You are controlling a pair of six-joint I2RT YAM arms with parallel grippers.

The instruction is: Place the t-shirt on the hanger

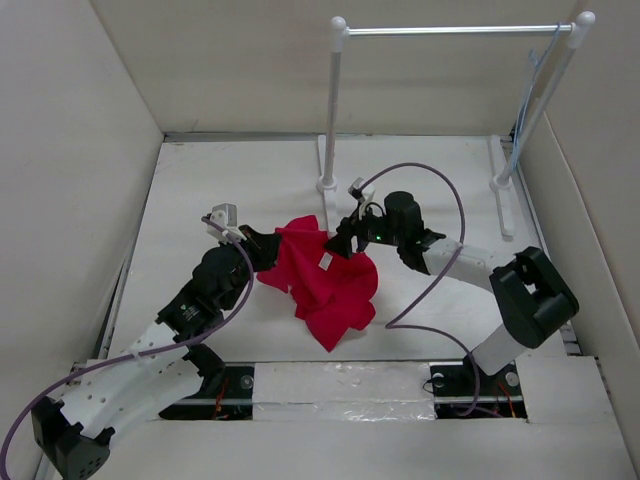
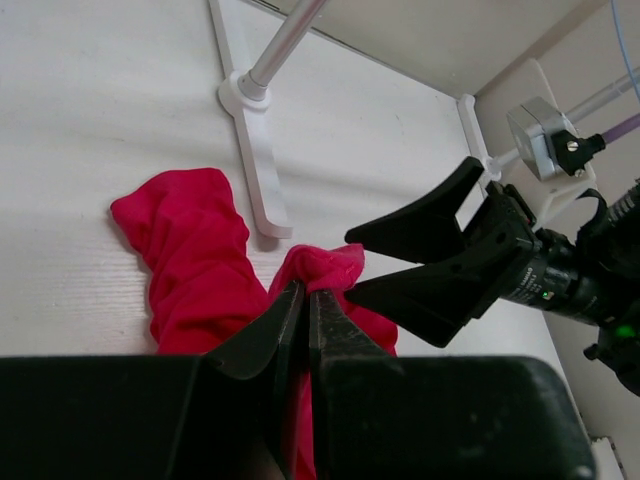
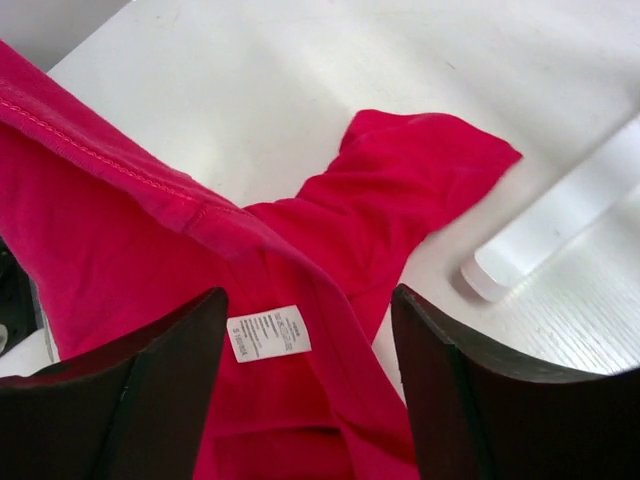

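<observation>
The red T-shirt lies crumpled on the white floor, a small pale label showing on it. My left gripper is shut on a fold of the shirt, lifting it at the upper left of the pile. My right gripper stands open at the shirt's upper right; in the left wrist view its black fingers point at the held fold, and in the right wrist view a hemmed fold runs between its fingertips. No hanger is clearly visible.
A white rack stands at the back right, its feet on the floor near the shirt and right arm, with blue cords on its right post. Walls enclose the space; floor is clear at the back left.
</observation>
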